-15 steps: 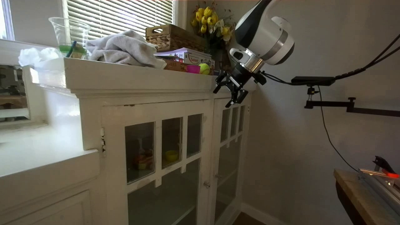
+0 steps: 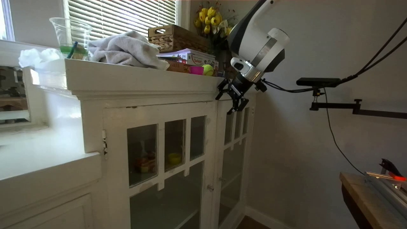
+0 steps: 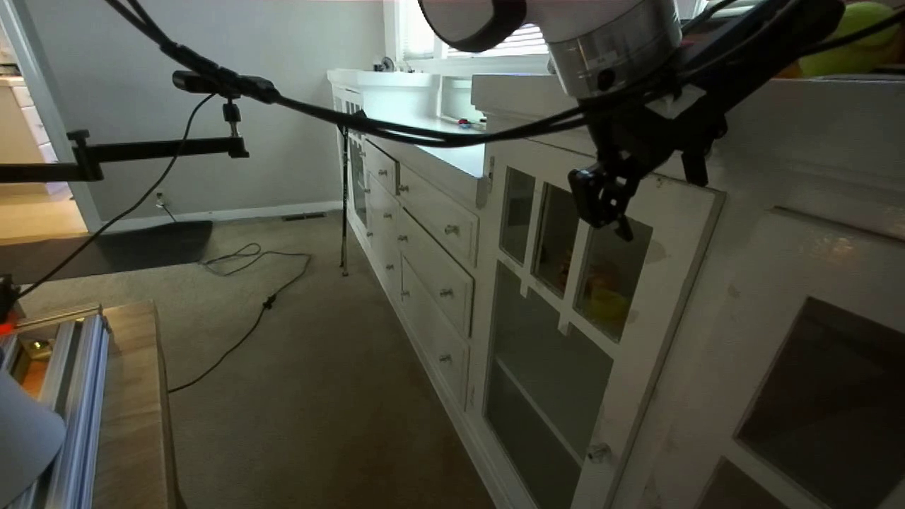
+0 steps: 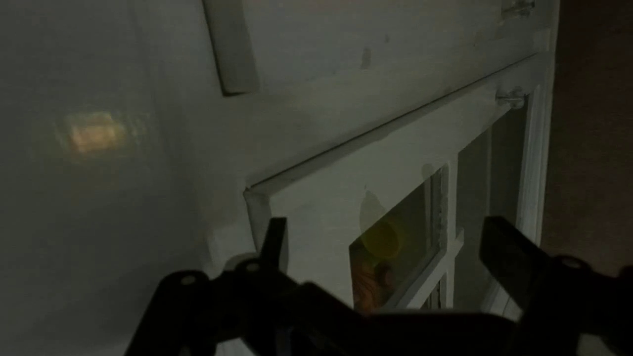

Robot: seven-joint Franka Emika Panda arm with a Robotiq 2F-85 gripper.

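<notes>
My gripper (image 2: 224, 105) hangs in front of the upper part of a white cabinet, just below the countertop edge (image 2: 160, 82). In the wrist view the two fingers of the gripper are spread wide, with no object held between them. The glass-paned left door (image 2: 208, 152) has its top corner beyond the fingers; its side edge stands a little proud in the second exterior view. A small knob (image 3: 599, 452) sits low on that door. Through the panes show a yellow cup (image 2: 174, 158) and a reddish item (image 2: 146, 163).
On the countertop are a grey towel (image 2: 127, 49), a wicker basket (image 2: 179, 38), boxes, a pink cup (image 2: 196, 70) and a tennis ball (image 2: 208, 70). Cables (image 3: 373, 123) loop beside the arm. A wooden table (image 3: 136, 382) stands opposite, with open floor between.
The arm has shifted left in the first exterior view, and the gripper sits slightly lower. Its fingers remain spread. The door and the countertop objects look unchanged.
</notes>
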